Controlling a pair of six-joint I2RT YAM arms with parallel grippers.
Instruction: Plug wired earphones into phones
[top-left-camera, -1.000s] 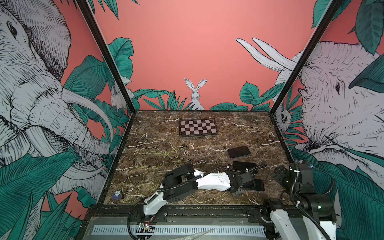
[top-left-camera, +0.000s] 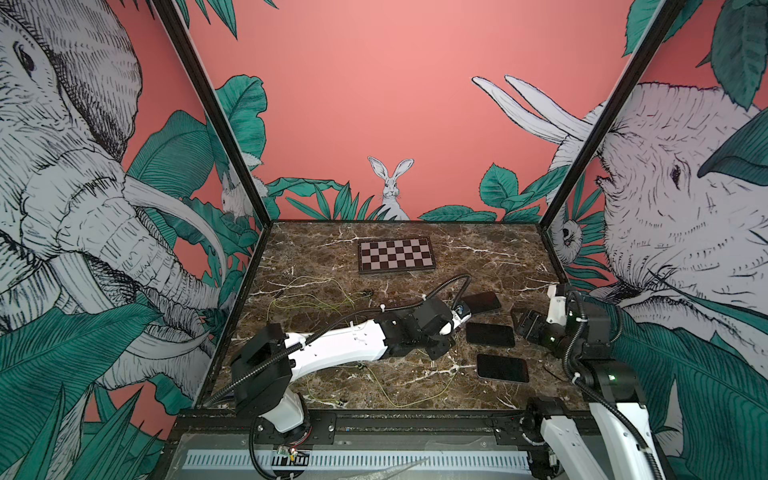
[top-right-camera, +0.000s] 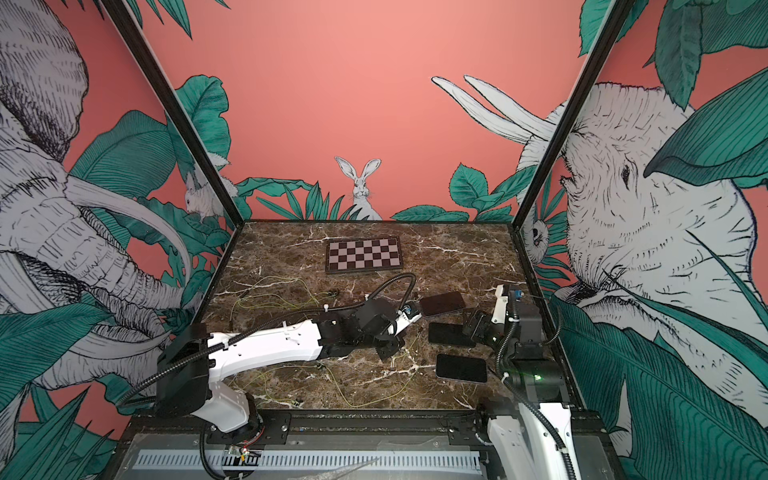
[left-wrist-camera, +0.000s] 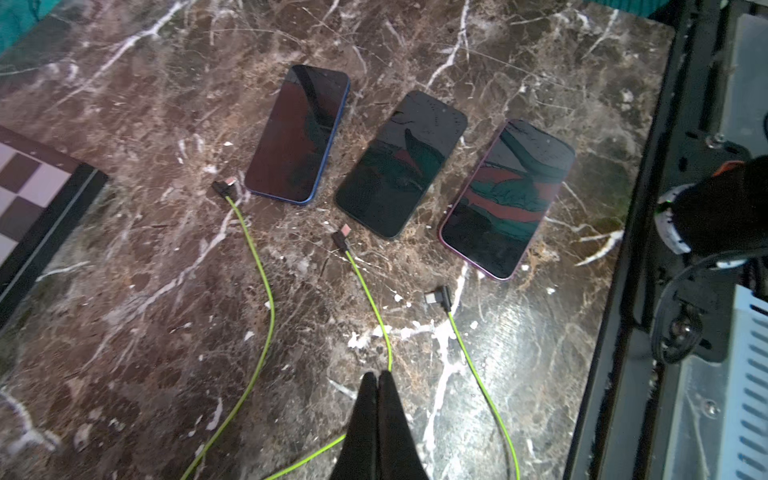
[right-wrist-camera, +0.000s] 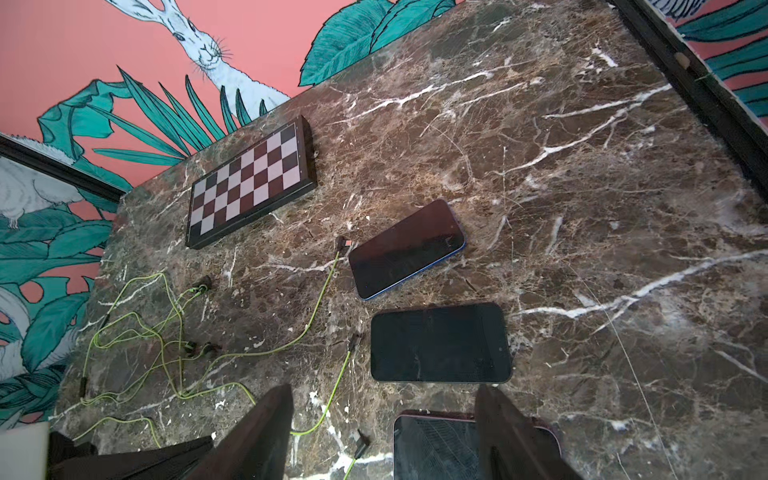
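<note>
Three phones lie on the marble table, apart from each other: blue-framed (left-wrist-camera: 297, 132), black (left-wrist-camera: 401, 164) and pink-framed (left-wrist-camera: 505, 200). Three green earphone cables end in angled plugs (left-wrist-camera: 225, 189) lying near the phones, apparently none inserted. Tangled cables with earbuds (right-wrist-camera: 204, 284) lie at the left in the right wrist view. My left gripper is shut with nothing visible between its fingers, raised over the cables. My right gripper is parted, above the table's right side, with nothing visible between its fingers.
A checkered board (top-left-camera: 396, 254) sits at the back centre. The table's back right is clear. Frame edges (right-wrist-camera: 688, 72) border the table, and the left arm stretches across its front middle.
The left arm has risen and moved back, uncovering the two nearer phones. The right arm has moved left and toward the back. The phones have stayed in place.
</note>
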